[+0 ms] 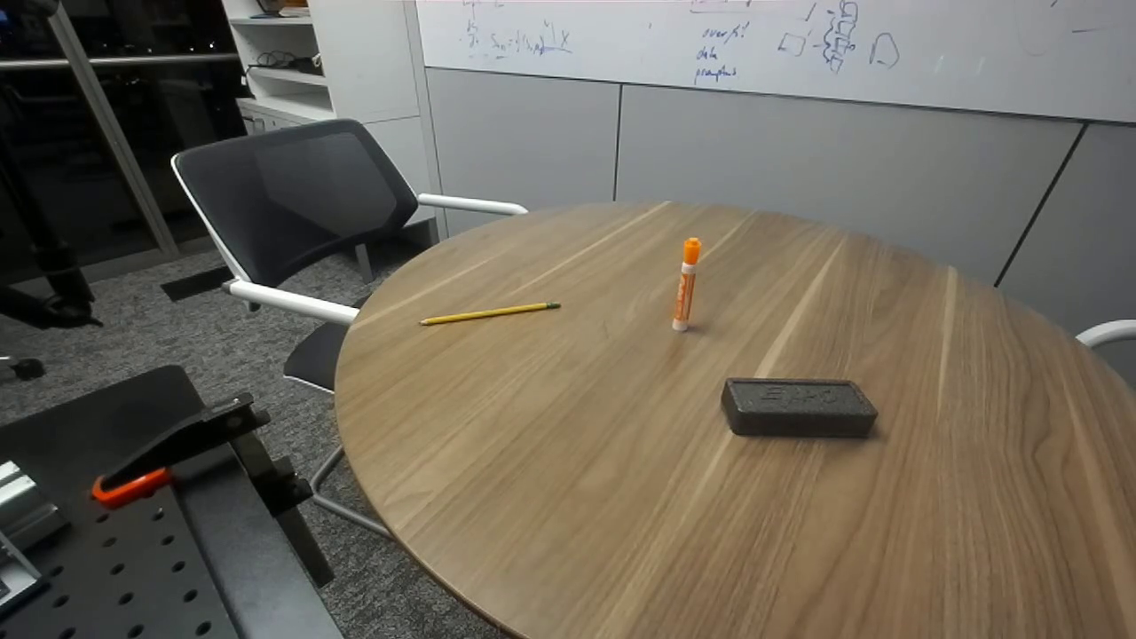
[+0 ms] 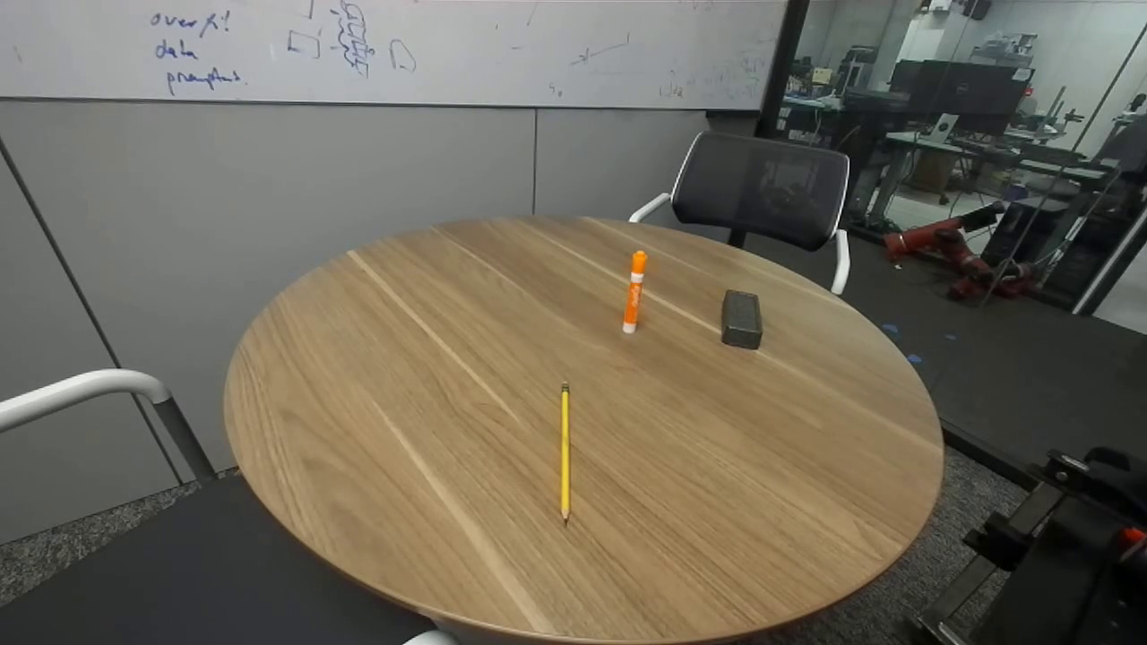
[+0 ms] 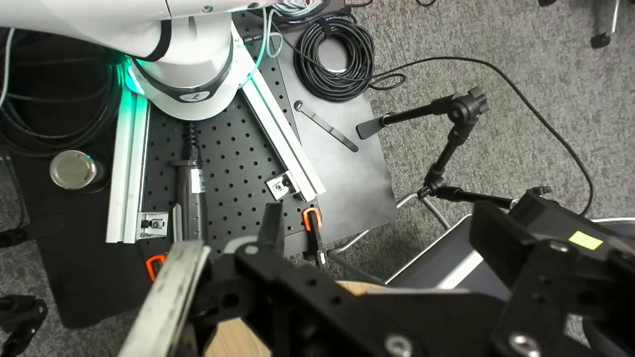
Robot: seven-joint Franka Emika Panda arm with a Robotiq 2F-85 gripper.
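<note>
An orange marker (image 1: 684,286) stands upright, orange cap at the top, on the round wooden table (image 1: 554,447). Nearer in exterior view 1 and to the right lies a dark grey eraser (image 1: 800,409). A yellow pencil (image 1: 490,314) lies flat to the marker's left. Exterior view 2 has the pencil (image 2: 565,457) closest to the camera, with the marker (image 2: 634,292) and eraser (image 2: 741,319) behind it. Only the wrist view contains my gripper; its fingers (image 3: 272,223) are wide apart, open, with no object between them. None of the three objects appears there.
The wrist view looks down on the black perforated base plate (image 3: 232,160), a coiled cable (image 3: 334,59) and a jointed stand (image 3: 458,113). A chair (image 1: 309,202) stands by the table in exterior view 1. Much of the tabletop is bare.
</note>
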